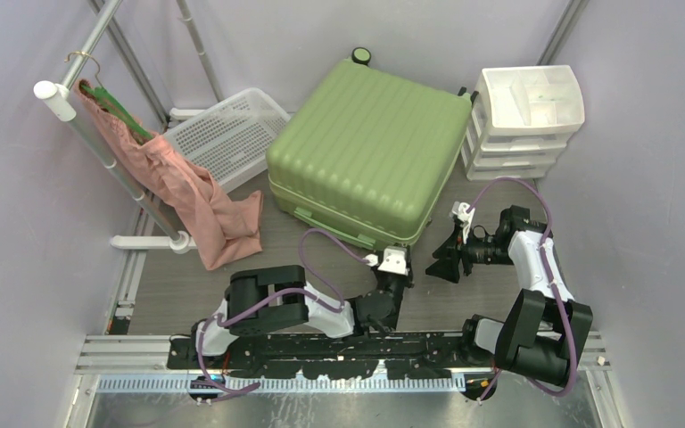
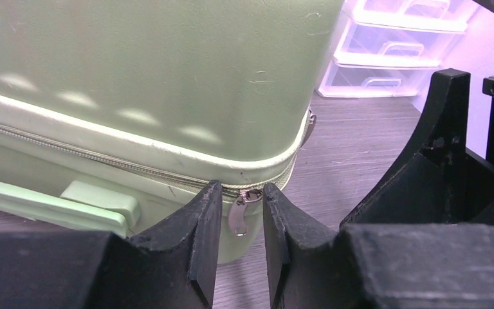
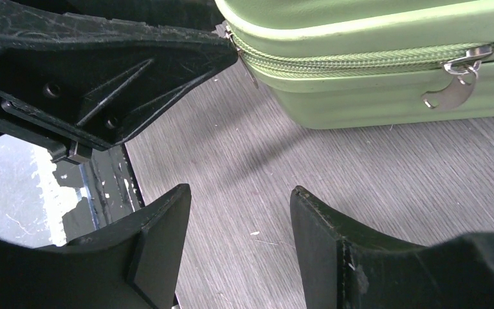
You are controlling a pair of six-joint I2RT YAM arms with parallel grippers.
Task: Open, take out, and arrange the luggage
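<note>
A green hard-shell suitcase (image 1: 366, 152) lies flat, its zipper band facing the arms. My left gripper is at the front corner, fingertips either side of a metal zipper pull (image 2: 238, 219), part open. In the right wrist view, another zipper pull (image 3: 450, 90) hangs on the band along the suitcase's side. My right gripper stands open to the right of the suitcase, below and short of that band, with only floor between its fingers. The left gripper's dark body shows at the upper left of the right wrist view.
A white drawer unit (image 1: 526, 116) stands at the back right. A white basket (image 1: 223, 134) sits left of the suitcase, near pink trousers (image 1: 187, 196) on a rail (image 1: 98, 143). Grey floor (image 1: 187, 294) is bare around the front left.
</note>
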